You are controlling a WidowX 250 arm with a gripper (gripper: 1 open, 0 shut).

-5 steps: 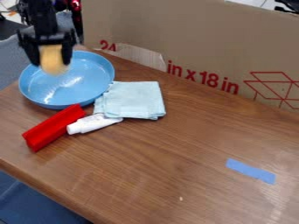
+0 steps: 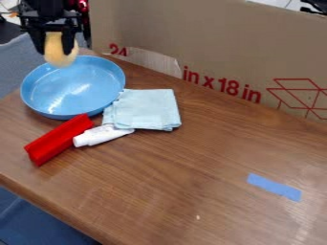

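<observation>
My gripper (image 2: 55,34) is at the top left, shut on a pale yellow, rounded object (image 2: 60,52) that hangs over the back part of a blue bowl (image 2: 73,96). A light blue folded cloth (image 2: 143,109) lies to the right of the bowl. In front of the bowl lie a long, angular red item (image 2: 57,140) and a white tube (image 2: 102,135).
A large cardboard box wall (image 2: 230,48) stands along the back of the wooden table (image 2: 166,191). A strip of blue tape (image 2: 273,187) is on the right. The middle and front right of the table are clear.
The gripper and the yellow object have moved slightly up and now show more sharply. The things on the table have not moved.
</observation>
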